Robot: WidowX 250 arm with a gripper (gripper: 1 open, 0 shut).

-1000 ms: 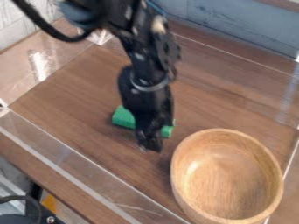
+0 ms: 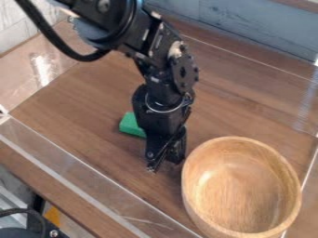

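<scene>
My black gripper (image 2: 165,158) is low over the wooden table at the middle of the camera view, its fingers pointing down. It looks shut, with nothing visible between the fingertips. A green block (image 2: 130,124) lies on the table just behind and left of the gripper, partly hidden by it. A wooden bowl (image 2: 241,186) sits to the right of the fingertips, close to them.
The wooden table (image 2: 74,112) is clear at left and at the back right. A pale blue wall (image 2: 248,42) runs along the back. A clear strip runs along the near left edge.
Over the last second the arm has shifted down and slightly forward, and less of the green block shows. Since about a second ago little has moved. The bowl is unmoved.
</scene>
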